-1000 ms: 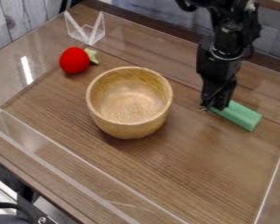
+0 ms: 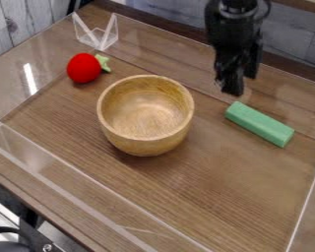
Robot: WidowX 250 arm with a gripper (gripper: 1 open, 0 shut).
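My black gripper (image 2: 228, 64) hangs at the upper centre right, above and behind a green block (image 2: 259, 123) that lies flat on the wooden table (image 2: 173, 202). The gripper is raised clear of the block and stands open, with nothing visible held between its fingers.
A tan bowl (image 2: 145, 125) sits left of centre. A red tomato-like object (image 2: 83, 69) with a pale green top lies at the upper left, near a clear V-shaped stand. The front of the table is clear, and a wall edge runs along the back.
My gripper has risen from the green block toward the back of the table. The block stays on the table at the right.
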